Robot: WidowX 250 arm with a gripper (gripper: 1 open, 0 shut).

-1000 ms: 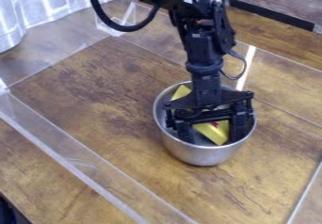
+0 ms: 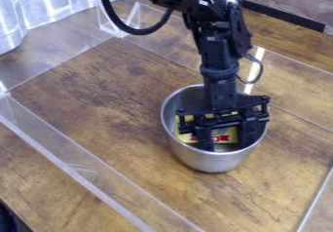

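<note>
A steel pot (image 2: 208, 158) stands on the wooden table at the centre right. My black gripper (image 2: 221, 124) is lowered into its mouth, fingers spread over the inside. A yellow object (image 2: 189, 135) with some red on it lies in the pot under the gripper, mostly hidden by it. Whether the fingers hold it cannot be told.
The bare wooden table (image 2: 92, 109) is clear to the left and in front of the pot. Clear strips run across the tabletop, and a white curtain (image 2: 26, 7) hangs at the back left.
The yellow object has moved from the back left of the pot, where it stood higher, to lower under the gripper. The gripper and pot have shifted slightly.
</note>
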